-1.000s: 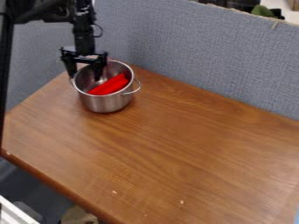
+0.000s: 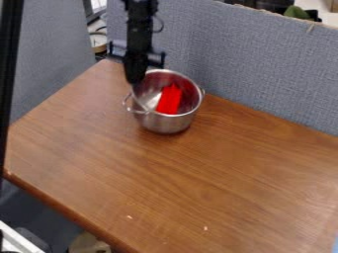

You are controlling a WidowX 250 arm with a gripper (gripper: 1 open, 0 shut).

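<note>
A steel pot [image 2: 169, 120] with handles stands on the wooden table [image 2: 199, 188] toward the back. A red object [image 2: 169, 99] lies inside it. My black gripper [image 2: 136, 69] is at the pot's upper left rim, dark and blurred; whether it is open or shut, and whether it touches the pot, I cannot tell.
Grey padded panels [image 2: 258, 69] border the table at the back and left. The front and right of the tabletop are clear.
The pot has moved to the right across the table, and the red object in it now looks more upright in view. My gripper has moved right and a little up.
</note>
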